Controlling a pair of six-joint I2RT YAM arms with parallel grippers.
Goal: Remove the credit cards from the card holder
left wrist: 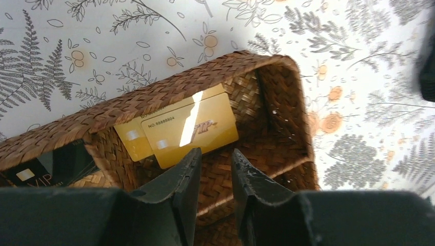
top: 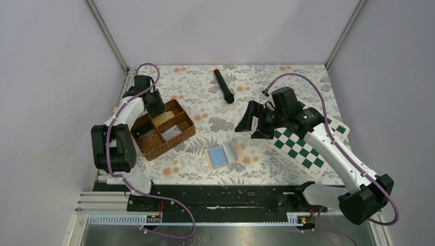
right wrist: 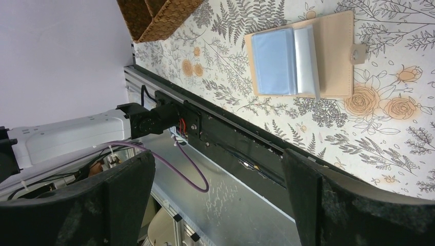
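Note:
The tan card holder (top: 208, 160) lies opened out on the table, with blue and clear sleeves (right wrist: 273, 61) on it; whether a card sits inside them I cannot tell. Two gold cards (left wrist: 197, 125) overlap in one basket compartment. A dark card (left wrist: 61, 163) is in another compartment, and a pale card (top: 171, 133) in a third. Over the basket's back left edge, my left gripper is open, a narrow gap between its fingertips with nothing in it. My right gripper hangs open and empty, up and to the right of the card holder in the top view.
The woven basket (top: 163, 152) with its dividers stands at the left. A black tube with an orange end (top: 223, 86) lies at the back middle. At the right, a green checkered board (top: 300, 148) lies partly under my right arm. Patterned table between basket and board is mostly free.

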